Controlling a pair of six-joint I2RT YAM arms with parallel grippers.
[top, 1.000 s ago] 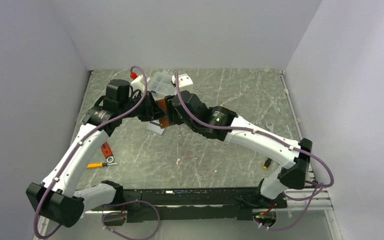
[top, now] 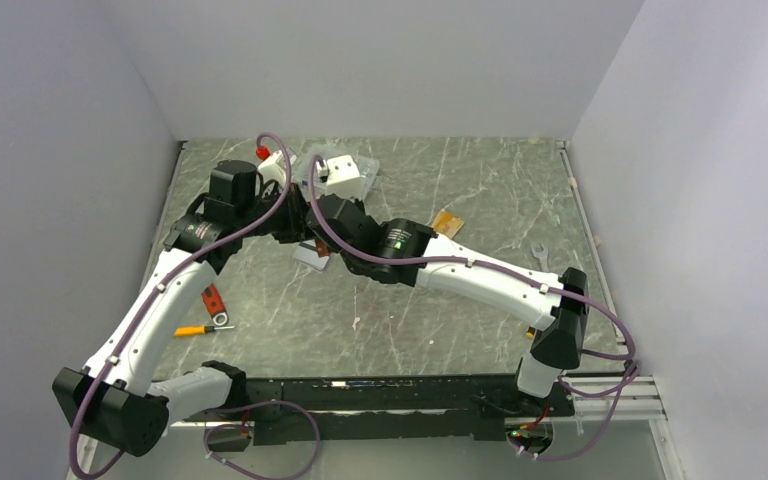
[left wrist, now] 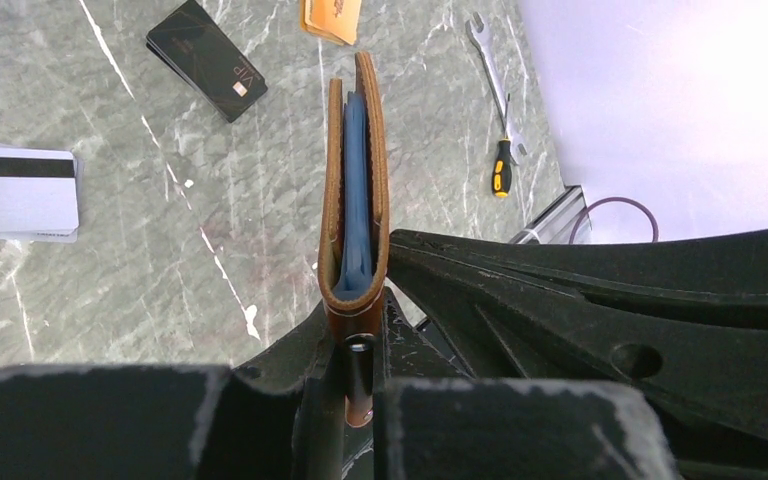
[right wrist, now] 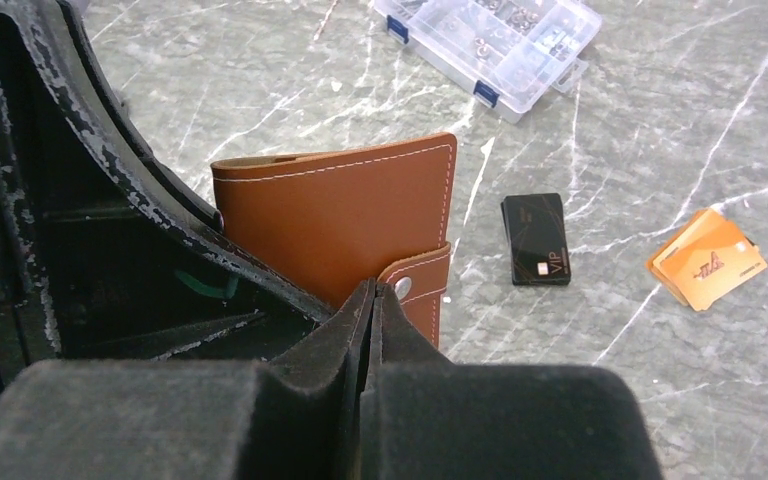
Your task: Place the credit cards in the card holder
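My left gripper is shut on the brown leather card holder (left wrist: 330, 200), held upright with its top open and blue inserts inside. My right gripper is shut beside the holder's snap strap (right wrist: 420, 265); whether anything is between its fingertips is hard to see, and its dark body stands close by the holder. On the table lie a stack of black VIP cards (right wrist: 536, 240), a fanned stack of orange cards (right wrist: 705, 257) and white striped cards (left wrist: 15, 200).
A clear parts box (right wrist: 490, 45) stands at the back. A wrench (left wrist: 490, 70) and a screwdriver (left wrist: 502, 165) lie at the right; a red tool (top: 213, 300) and yellow screwdriver (top: 192, 330) at the left. Grey walls enclose the marble table (top: 480, 320).
The right arm has moved leftward in the top view, now covering more of the holder. The left arm is nearly still.
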